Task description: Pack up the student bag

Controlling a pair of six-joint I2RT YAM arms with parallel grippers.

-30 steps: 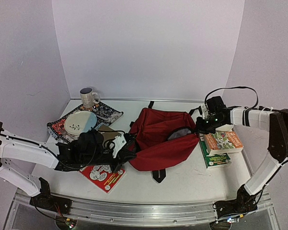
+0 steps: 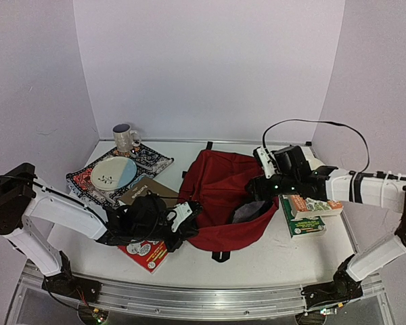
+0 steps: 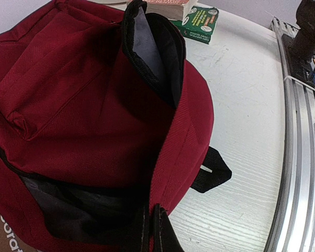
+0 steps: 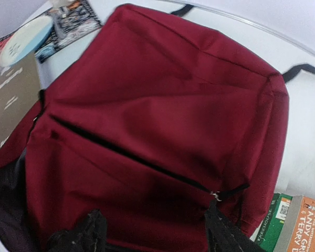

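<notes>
The dark red bag (image 2: 220, 179) lies in the middle of the table, its mouth partly spread. At the bag's front left, my left gripper (image 2: 187, 231) is shut on its edge; in the left wrist view the red cloth runs down between the thin fingers. Over the bag's right side hangs my right gripper (image 2: 255, 188). In the right wrist view its fingers (image 4: 92, 233) stand wide apart, with the red cloth below and nothing visibly gripped. A grey inner lining (image 2: 247, 212) shows inside the bag.
At right lie a thick orange book (image 2: 318, 207) and a green book (image 2: 306, 227). At left are a red book (image 2: 149, 254), a brown notebook (image 2: 147, 187), a plate (image 2: 114, 173) on a patterned cloth (image 2: 152, 162) and a mug (image 2: 124, 138). The front right table is clear.
My right gripper has let go of the bag's right edge and moved left over the bag. The bag's right side has sagged. My left gripper has shifted slightly right.
</notes>
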